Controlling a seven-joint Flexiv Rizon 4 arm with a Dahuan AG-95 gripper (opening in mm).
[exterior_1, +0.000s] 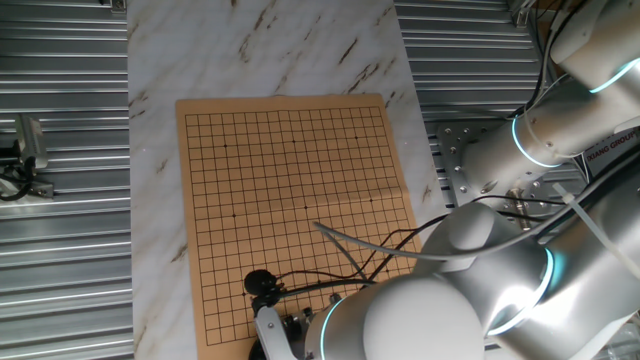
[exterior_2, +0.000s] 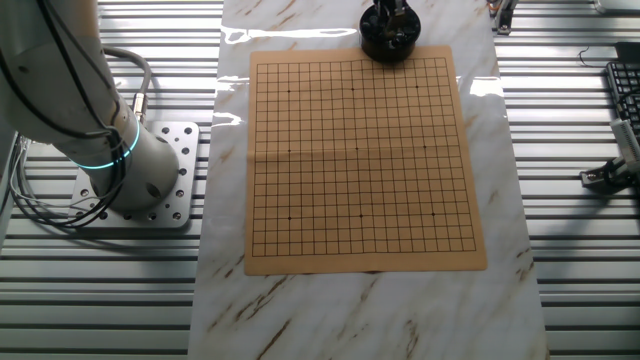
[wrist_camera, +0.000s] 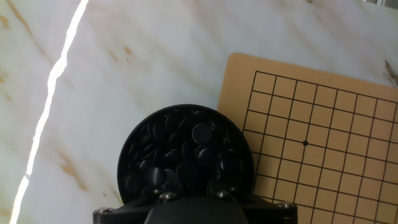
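Observation:
A round black bowl (wrist_camera: 186, 112) holds many glossy black stones (wrist_camera: 202, 132). It stands on the marble table, against the edge of the tan grid board (wrist_camera: 239, 74). The board (exterior_2: 360, 150) lies flat and its visible grid carries no stones. In exterior view 2 the bowl (exterior_2: 390, 45) is at the top edge of the board, with my gripper (exterior_2: 392, 12) low over it. Dark parts of the gripper fill the bottom of the wrist view, overlapping the bowl's near side. Its fingertips do not stand out against the black stones, so how the fingers stand is unclear.
My arm (exterior_1: 425, 315) and its loose cables (exterior_1: 400, 245) hang over the board's lower right in exterior view 1. Bare marble table (exterior_1: 270, 45) lies beyond the board. Slatted metal (exterior_2: 100, 300) flanks the table.

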